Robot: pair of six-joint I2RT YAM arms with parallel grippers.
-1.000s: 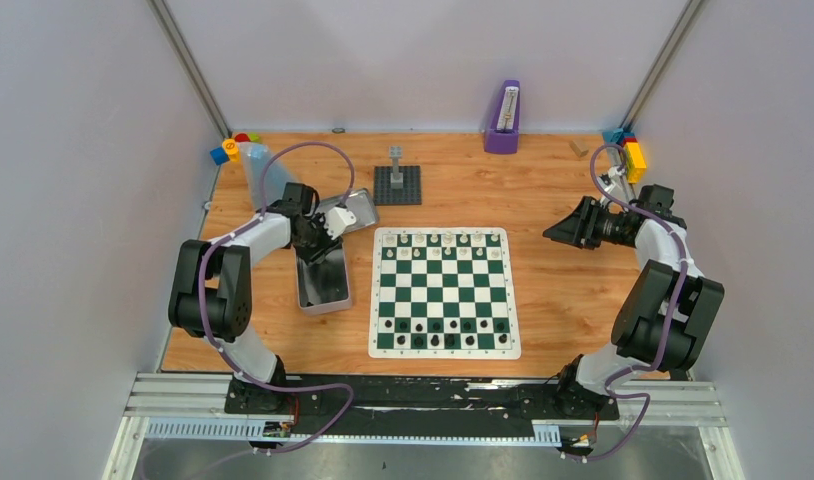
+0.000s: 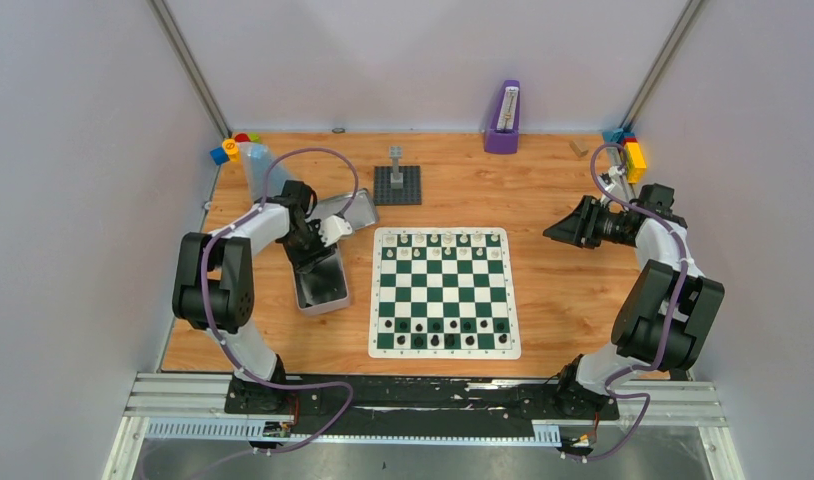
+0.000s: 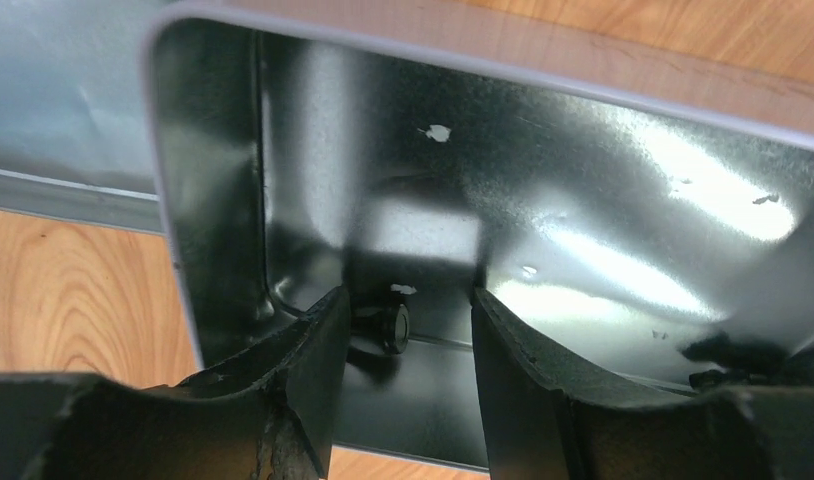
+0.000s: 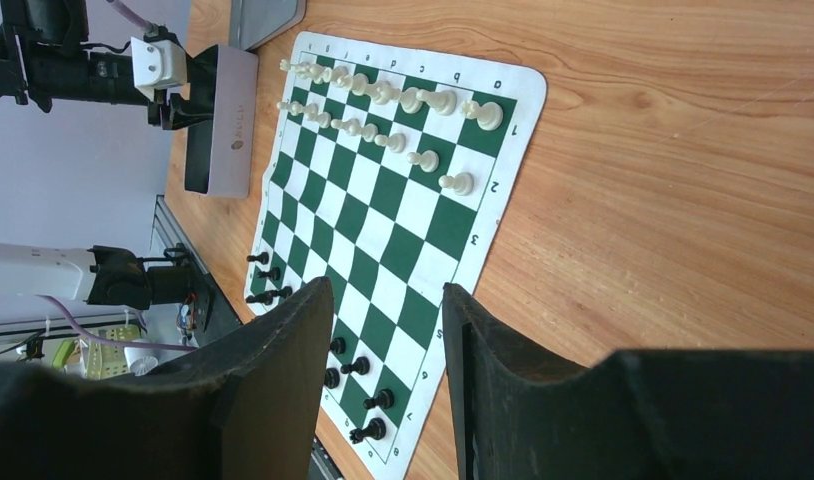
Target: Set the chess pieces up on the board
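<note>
My left gripper stands open inside the metal box (image 2: 322, 305), with a small dark piece (image 3: 393, 327) by its left finger and more dark shapes (image 3: 723, 365) at the box's right. The chessboard (image 2: 443, 295) in the middle carries rows of white pieces (image 4: 483, 113) along the back and black pieces (image 4: 368, 429) along the front. My right gripper (image 2: 568, 225) hangs right of the board, its fingers apart with nothing between them.
A grey tray (image 2: 358, 210) sits behind the box, beside a dark plate with a grey post (image 2: 403, 190). A purple metronome (image 2: 501, 130) and coloured blocks (image 2: 633, 160) stand at the back. The table right of the board is clear.
My left gripper has moved slightly toward the front, lower in the top view, over the box. The right arm and the board look the same.
</note>
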